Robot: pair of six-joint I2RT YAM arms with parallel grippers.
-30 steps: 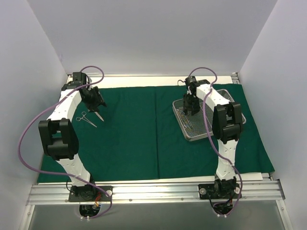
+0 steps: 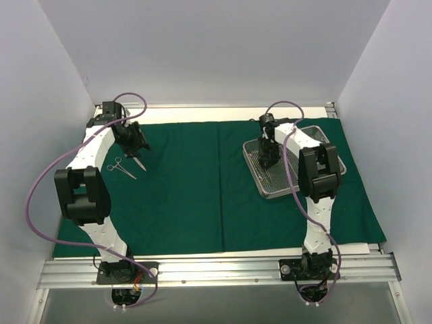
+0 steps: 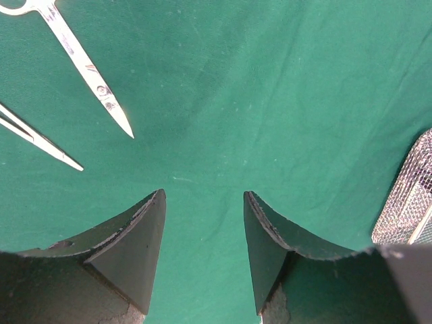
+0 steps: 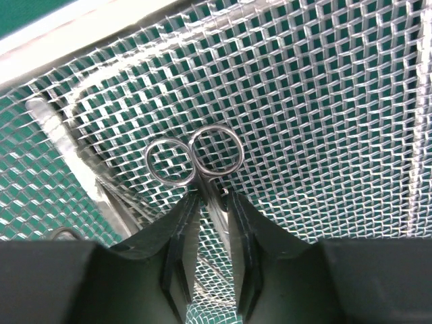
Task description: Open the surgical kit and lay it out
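Note:
A wire-mesh tray (image 2: 297, 179) lies on the right half of the green cloth. My right gripper is down inside it, fingertips around the shank of ringed scissors (image 4: 218, 152); whether they grip is unclear. Other steel instruments (image 4: 81, 162) lie beside them in the tray. My left gripper hangs open over the cloth (image 3: 290, 115) at the left, nothing between its fingers. Two scissor-like instruments, one (image 3: 88, 64) broader and one (image 3: 40, 142) slimmer, lie on the cloth near it.
The middle and lower left of the green cloth (image 2: 179, 202) are bare. Grey walls stand at both sides and the back of the workspace.
My right arm has shifted slightly, its gripper lower over the tray's left part. The left arm and the instruments on the cloth have not moved.

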